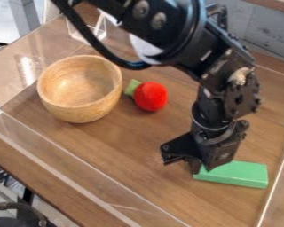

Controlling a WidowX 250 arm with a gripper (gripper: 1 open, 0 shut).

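My gripper (194,158) is low over the table at the left end of a green rectangular block (237,174), its fingertips at or just beside that end. It looks shut, with nothing visible between its fingers; whether it touches the block I cannot tell. A wooden bowl (79,89) sits at the left, and a red tomato-like object (149,97) with a green top lies just right of it.
The wooden table (114,164) has clear room in front of the bowl and left of the gripper. A pale wall (254,40) runs along the back right. The arm hides part of the back of the table.
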